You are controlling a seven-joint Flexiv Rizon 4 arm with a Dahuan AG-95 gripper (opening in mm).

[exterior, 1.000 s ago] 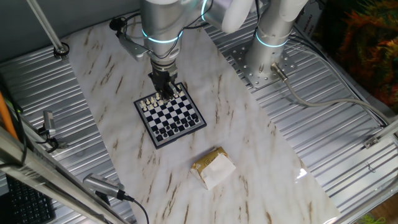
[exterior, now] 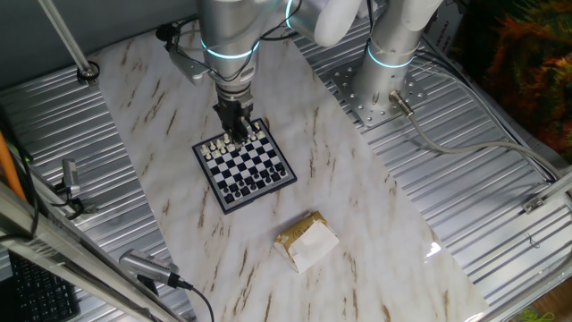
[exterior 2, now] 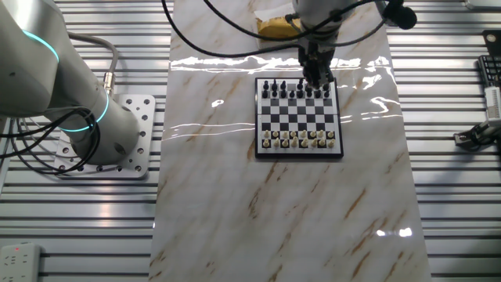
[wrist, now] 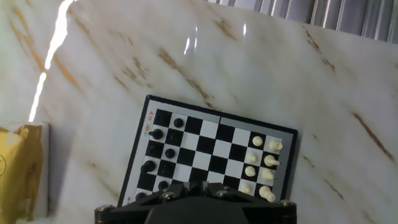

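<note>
A chessboard with a dark frame lies flat on the marble-patterned table. White chess pieces line one side and black chess pieces the opposite side. In exterior view 1 my dark gripper points down over the white pieces' edge. Exterior view 2 has the gripper overlapping the black pieces' right end. Along the bottom of the wrist view, the dark gripper covers the board's near part. Its fingers look close together, but the tips are unclear, and whether anything is between them is hidden.
A gold-and-white packet lies on the table apart from the board, beyond the black pieces. Bare marble table surrounds the board. Black cables hang loosely along the arm. Metal slats border the table.
The arm and gripper have shifted slightly left, still over the same part of the board. Board, pieces and packet show no clear change.
</note>
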